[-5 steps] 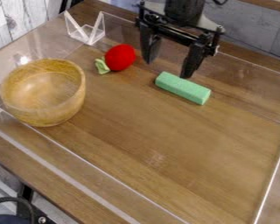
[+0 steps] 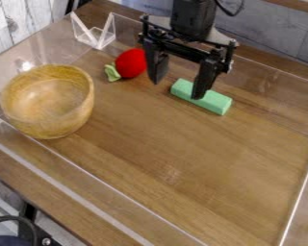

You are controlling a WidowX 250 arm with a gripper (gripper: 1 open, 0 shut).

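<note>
My black gripper [image 2: 179,61] hangs over the back middle of the table, its fingers spread apart above and left of a green block [image 2: 200,96] lying on the wood. Just left of the gripper, a red round object [image 2: 131,62] with a green leafy piece sits on the table, partly behind the left finger. A wooden bowl [image 2: 47,100] rests at the left.
A clear plastic holder [image 2: 95,31] stands at the back left. The wooden table [image 2: 169,183] is bare across the front and right, with edges at the right and lower left.
The gripper has moved left and toward the front, now nearer the red object and partly over its edge. The objects on the table lie where they were.
</note>
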